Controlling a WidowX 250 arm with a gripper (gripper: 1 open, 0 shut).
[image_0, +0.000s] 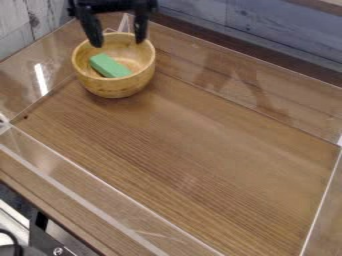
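Observation:
A yellow bowl (143, 84) sits at the back left on the wooden table (214, 160), holding a green block (110, 64). My dark gripper (115, 28) is at the top edge, over the back of the bowl, blurred and partly cut off by the frame. Its fingers look apart, with nothing visible between them.
Grey, wood-plank walls bound the table at the back and left. The middle, right and front of the table are clear. Dark cables lie outside the near left corner.

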